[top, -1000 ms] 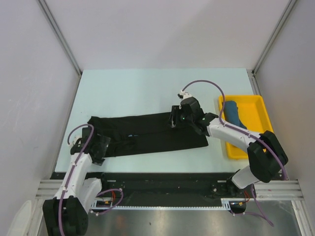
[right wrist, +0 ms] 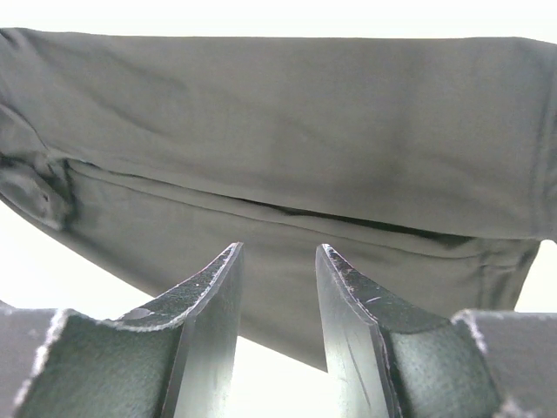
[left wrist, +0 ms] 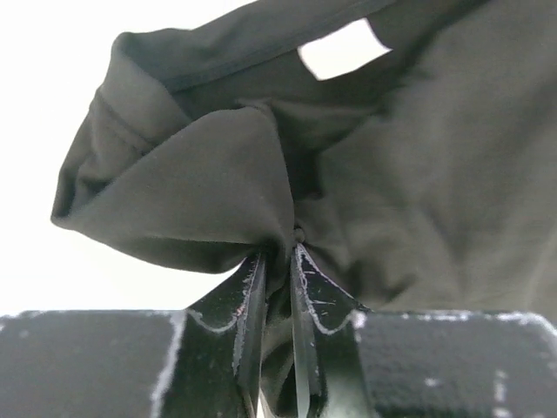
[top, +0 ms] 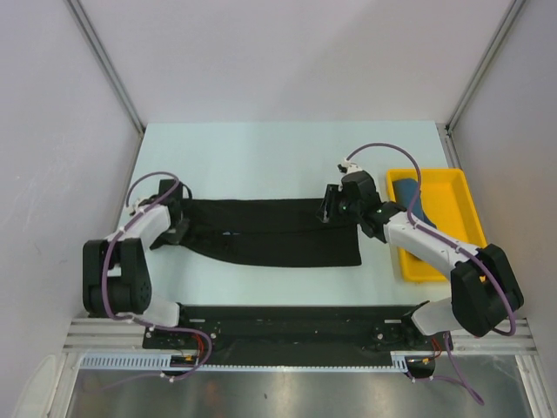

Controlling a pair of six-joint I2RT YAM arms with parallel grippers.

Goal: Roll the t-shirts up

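Note:
A dark grey t-shirt [top: 278, 248] lies across the table as a long strip, its upper layer folded over the lower one. In the left wrist view the shirt's end [left wrist: 200, 183] is bunched up, with a white label showing. My left gripper [top: 178, 235] is at that left end, its fingertips [left wrist: 253, 277] slightly apart around a pinch of the fabric. Above the right part of the cloth hangs my right gripper, its fingers apart and nothing between them; the shirt [right wrist: 331, 131] spreads out beneath it.
A yellow bin [top: 454, 205] at the right holds a rolled blue-grey cloth [top: 413, 202]. White table surface [top: 287, 157] is free behind the shirt, and a narrow strip is free in front.
My left gripper has moved away from the table's front edge, and the shirt's lower left corner has shifted back with it. My right gripper has moved a little to the right.

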